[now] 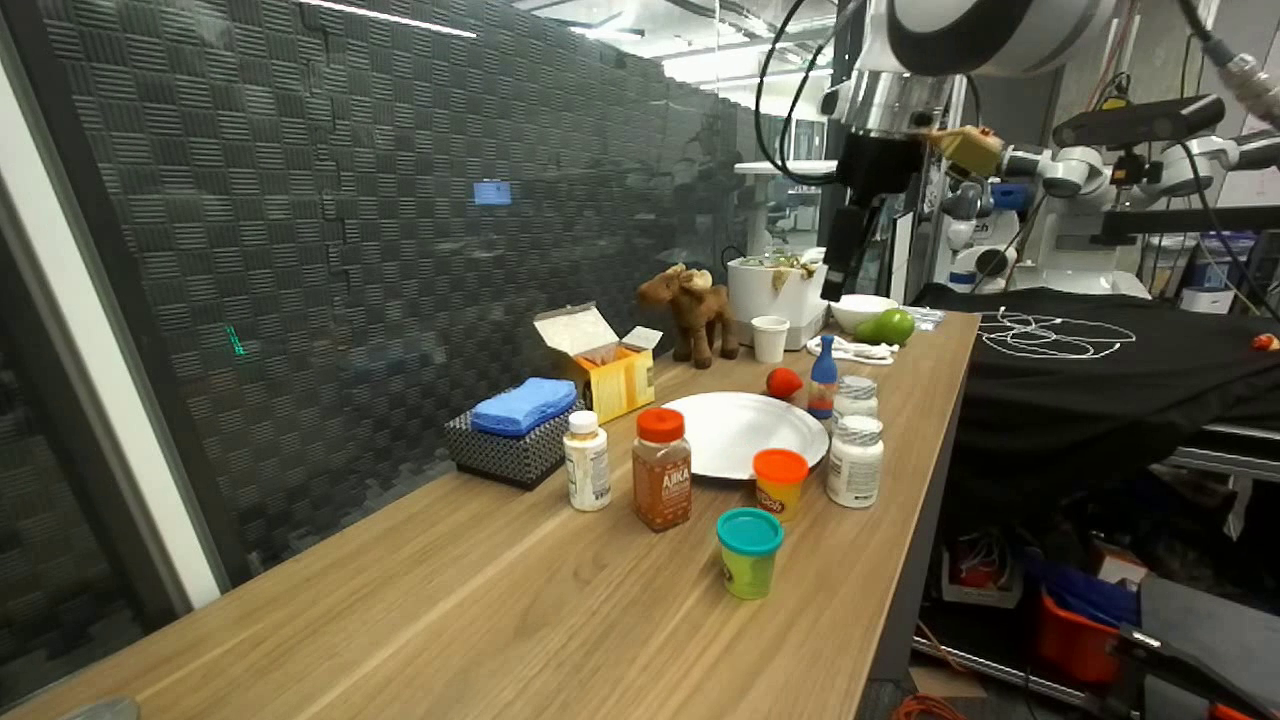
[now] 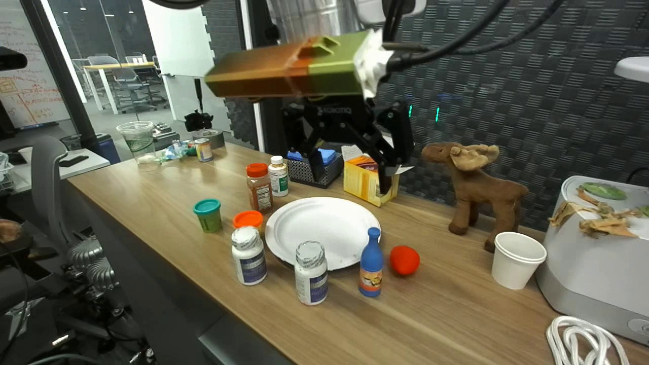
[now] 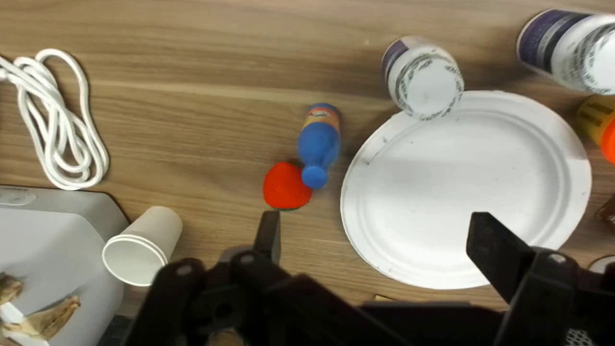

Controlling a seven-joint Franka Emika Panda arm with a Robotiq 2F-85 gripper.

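Observation:
My gripper (image 2: 353, 182) hangs open above the table, nothing between its fingers. In the wrist view its two fingertips (image 3: 269, 236) stand wide apart over the edge of a white plate (image 3: 461, 196). Just left of the plate lies a red strawberry-like piece (image 3: 286, 185), and a blue bottle (image 3: 318, 144) stands close beside it. Two white pill bottles (image 2: 311, 274) are upright near the plate's front side. An orange-lidded tub (image 2: 248, 220) and a teal-lidded tub (image 1: 750, 552) stand by the plate's other end. A red-capped spice jar (image 1: 662, 470) is upright near them.
Along the wall are a yellow open box (image 1: 618, 382), a blue cloth (image 1: 524, 406) on a dark basket, and a brown toy moose (image 2: 480, 188). A paper cup (image 2: 517, 260), white planter (image 2: 599, 255) and white cord (image 3: 57, 124) occupy the far end. The near tabletop is clear.

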